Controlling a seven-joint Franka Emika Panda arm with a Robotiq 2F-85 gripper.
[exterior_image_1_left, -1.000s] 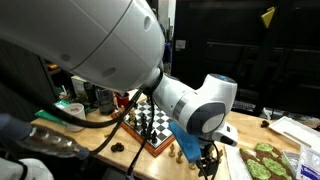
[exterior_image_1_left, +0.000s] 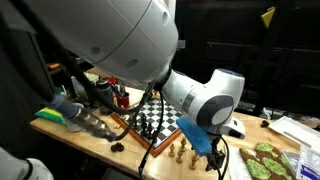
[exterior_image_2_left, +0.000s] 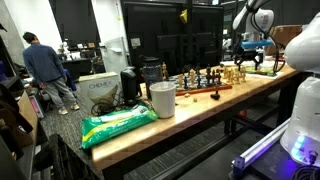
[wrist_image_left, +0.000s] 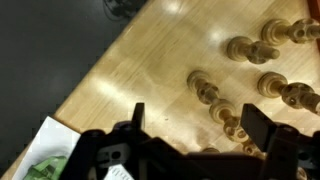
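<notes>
Light wooden chess pieces stand on the wooden table, among them one piece (wrist_image_left: 203, 86) in the middle of the wrist view and another (wrist_image_left: 230, 120) just below it. My gripper hangs over them with its dark fingers wide apart and nothing gripped. In exterior view 1 the white arm reaches down past the chessboard (exterior_image_1_left: 160, 118) to several pale pieces (exterior_image_1_left: 181, 152) near the front edge. There the fingertips are small and partly hidden by the arm. How far the fingers are above the pieces is hard to tell.
A tray of green and brown stuff (exterior_image_1_left: 262, 165) lies right of the gripper. Dark pieces (exterior_image_1_left: 150, 130) stand on the board. A red mug (exterior_image_1_left: 122, 98) and other containers are at the left. The table's front edge runs close by.
The arm's upper links have swung and lifted a little in exterior view 1, uncovering more of the table's left. The gripper end has shifted slightly to the right; the pieces look unmoved.
</notes>
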